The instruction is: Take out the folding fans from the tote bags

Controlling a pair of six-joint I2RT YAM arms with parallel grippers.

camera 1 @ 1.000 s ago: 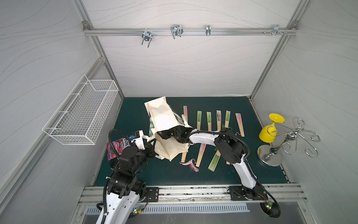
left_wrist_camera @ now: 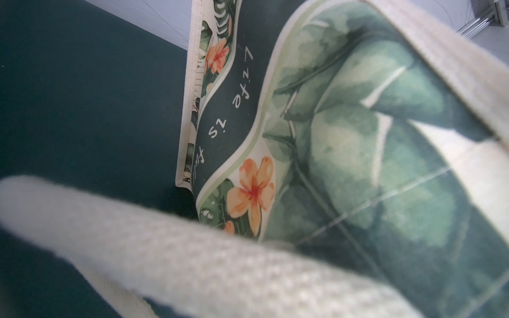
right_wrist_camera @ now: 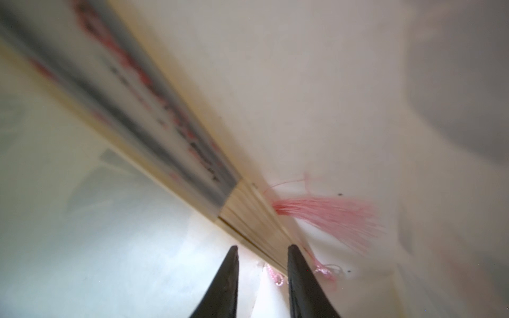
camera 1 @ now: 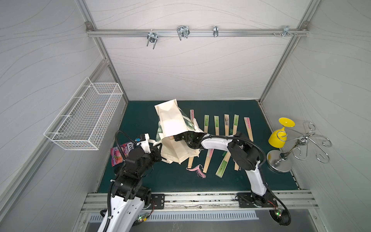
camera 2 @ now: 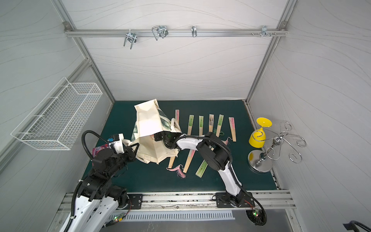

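The cream tote bag (camera 1: 170,118), with a leaf-printed side (left_wrist_camera: 371,159), lies tipped on the green mat, its flap raised. My left gripper (camera 1: 157,148) is at its left by the strap (left_wrist_camera: 159,243); its fingertips are hidden in the left wrist view, so whether it is open or shut cannot be seen. My right gripper reaches into the bag, fingers part open, just at the lower end of a folded fan (right_wrist_camera: 175,137) with a pink tassel (right_wrist_camera: 328,217).
Several fans (camera 1: 247,127) lie spread right of and beneath the bag. At right stand a yellow object (camera 1: 276,139) and a metal stand (camera 1: 280,164); at left, a wire basket (camera 1: 92,116) hangs above a pink packet (camera 1: 116,154).
Over the last second the bag and my right gripper shifted slightly to the right.
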